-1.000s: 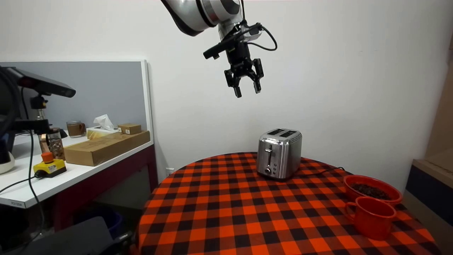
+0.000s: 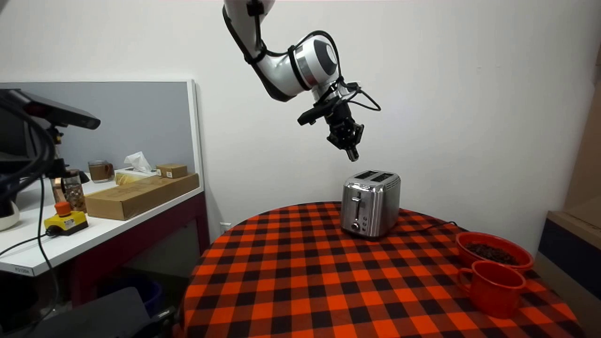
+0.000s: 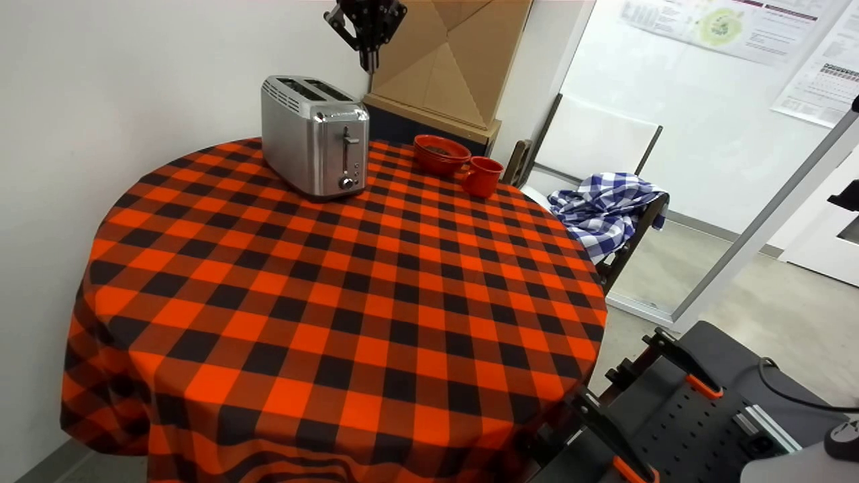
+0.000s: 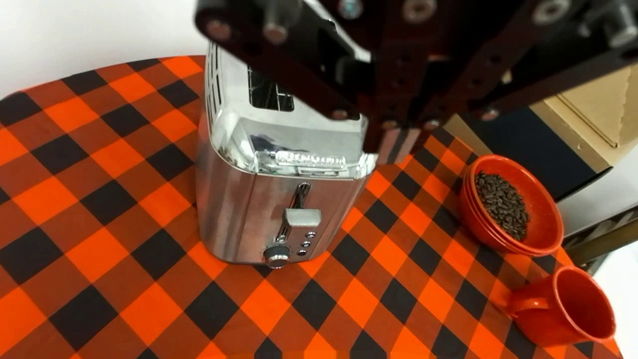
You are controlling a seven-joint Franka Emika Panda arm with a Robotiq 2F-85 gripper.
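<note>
A silver two-slot toaster [image 2: 370,203] stands upright on the round table. Its lever [image 4: 302,216] and round knob [image 4: 276,257] are on the front face in the wrist view. My gripper [image 2: 353,154] hangs above the toaster's top, apart from it. Its fingertips [image 4: 390,145] meet with nothing showing between them, so it is shut. In exterior view 2 the gripper [image 3: 370,61] is at the top edge, above the toaster [image 3: 310,137]. Part of the toaster's top is hidden behind the gripper in the wrist view.
Red bowls [image 4: 541,206], the top one holding dark beans, and a red mug [image 4: 562,307] stand on the table's right in the wrist view. The toaster's cord [image 2: 431,227] runs along the back. The checked tablecloth [image 3: 338,306] is bare in front.
My gripper has come down and to the right in exterior view 1, closer to the toaster. Its fingers were apart and are now together. The toaster, bowls and mug have not moved.
</note>
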